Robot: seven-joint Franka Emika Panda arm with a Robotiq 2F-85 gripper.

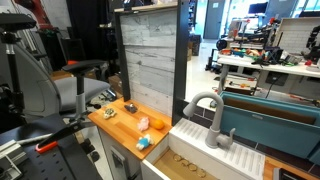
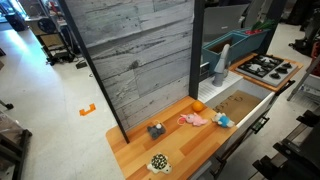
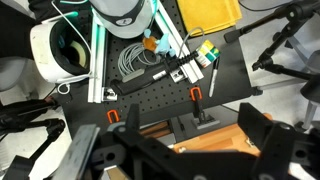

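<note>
In the wrist view my gripper stands with its two dark fingers [image 3: 268, 135] wide apart at the lower edge, and between them show a black surface and part of the wooden counter below. It cannot be clearly made out in the exterior views. On the wooden counter [image 2: 180, 145] lie an orange ball-like item [image 2: 198, 106], a pink piece [image 2: 194, 119], a blue-and-white item [image 2: 224, 120], a small grey item [image 2: 155, 129] and a pale patterned piece [image 2: 159, 162]. All of them are apart from the gripper.
Beside the counter is a white sink [image 1: 195, 155] with a tall grey faucet [image 1: 213, 117]. A grey plank panel [image 1: 150, 70] rises behind the counter. A stovetop [image 2: 268, 68] lies farther along. Below the gripper, cables [image 3: 130, 60] and a folded yellow cloth [image 3: 210, 14] crowd the black surface.
</note>
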